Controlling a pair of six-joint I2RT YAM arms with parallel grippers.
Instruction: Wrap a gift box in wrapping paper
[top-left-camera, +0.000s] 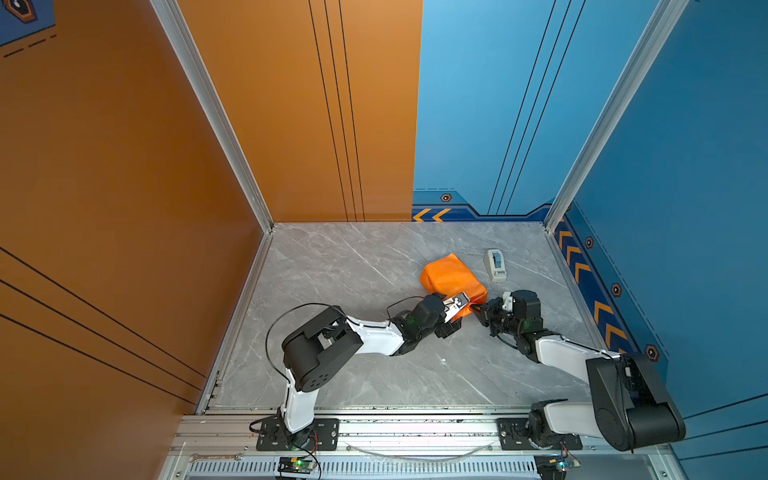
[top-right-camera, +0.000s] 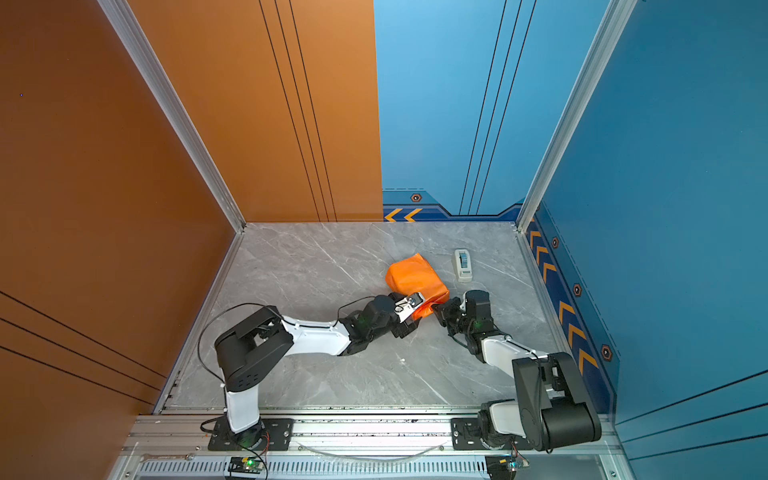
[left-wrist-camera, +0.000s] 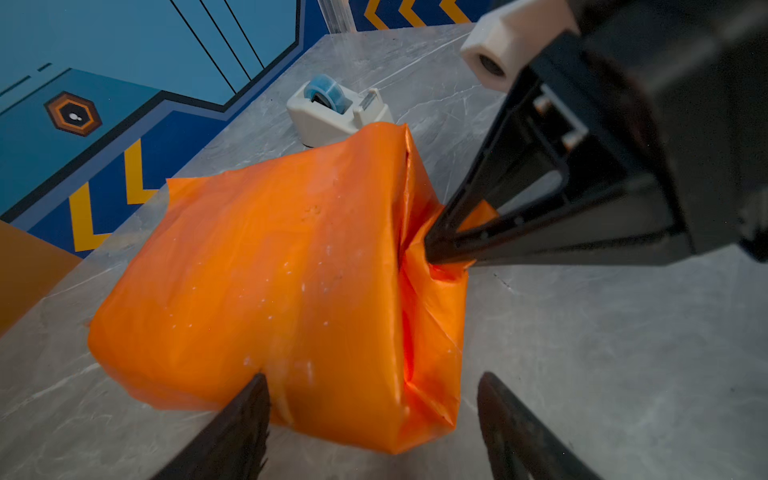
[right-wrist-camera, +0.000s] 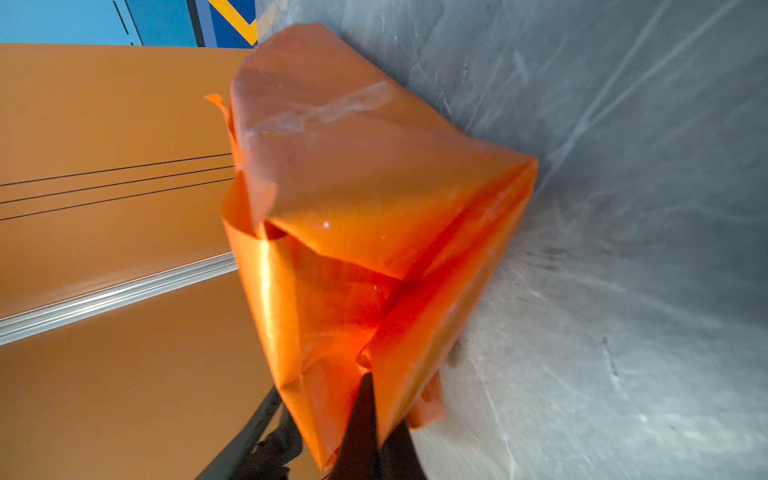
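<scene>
An orange-wrapped gift box (top-left-camera: 453, 276) lies on the grey floor, its near right end facing my arms. At that end the wrapping paper (right-wrist-camera: 320, 288) stands in loose folds, with an open pocket in the right wrist view. My right gripper is shut on a folded bit of this end paper, low at the box's edge. My left gripper is open just in front of the box, its fingers (left-wrist-camera: 240, 428) apart with the near corner of the package ahead of them. Nothing is held between them. The box itself is hidden inside the paper.
A white tape dispenser (top-left-camera: 496, 265) with blue tape stands behind and right of the package. Both arms crowd close together at the package's near end. Open floor (top-left-camera: 336, 264) lies to the left.
</scene>
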